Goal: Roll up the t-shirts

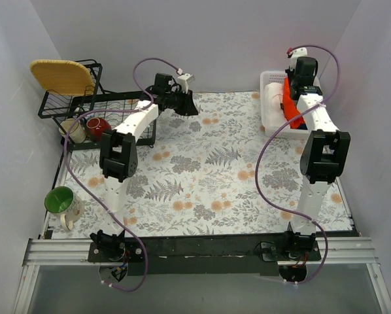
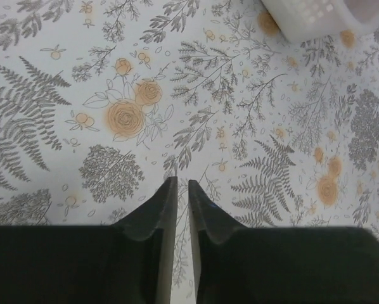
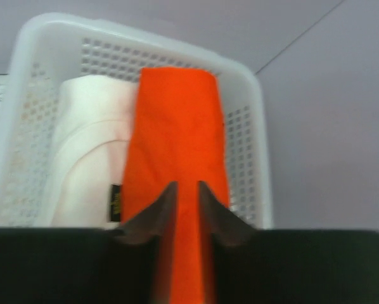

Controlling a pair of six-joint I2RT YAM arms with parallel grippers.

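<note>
Two rolled shirts lie side by side in the white basket (image 1: 269, 127) at the back right: a white one (image 3: 91, 168) on the left and an orange one (image 3: 177, 126) on the right. Over the basket's right part is my right gripper, its fingers a little apart, with the orange roll showing behind the gap. No cloth looks pinched there. My left gripper hovers over bare tablecloth near the rack, its fingers separated by a narrow, empty gap. From above, my right arm hides part of the orange roll.
A black dish rack (image 1: 117, 101) holding a red mug (image 1: 97, 127) and a yellow board (image 1: 61, 76) stands at the back left. A green-lined cup (image 1: 66, 208) sits front left. The floral tablecloth (image 1: 208, 176) is clear mid-table. A wall (image 1: 372, 131) rises close right of the basket.
</note>
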